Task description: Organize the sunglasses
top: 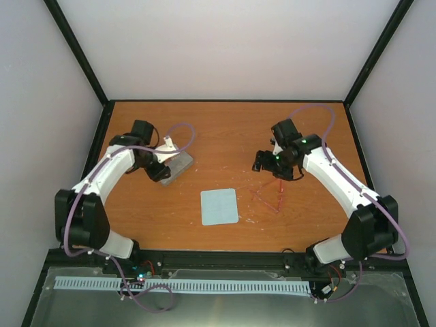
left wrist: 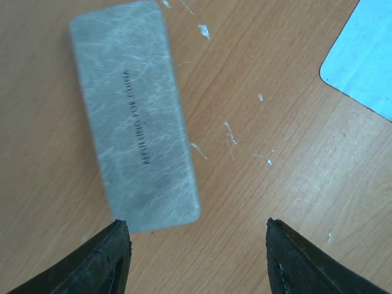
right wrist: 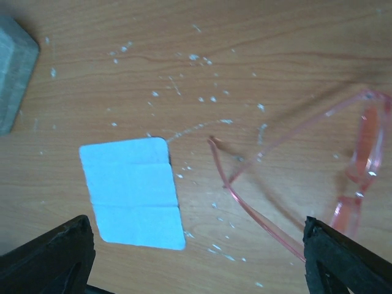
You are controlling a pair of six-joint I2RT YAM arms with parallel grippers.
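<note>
Red translucent sunglasses [top: 279, 197] lie unfolded on the right of the wooden table; in the right wrist view their frame [right wrist: 367, 144] and arms show. A grey rectangular case [left wrist: 135, 116] lies at left, beneath my open left gripper. A pale blue square cloth [top: 219, 206] lies at the middle front, also seen in the right wrist view as a blue square [right wrist: 131, 193]. My right gripper is open above the table between cloth and sunglasses, nothing between its fingers.
The back middle of the table [top: 225, 129] is bare. Walls and dark frame bars border the table on the sides and back.
</note>
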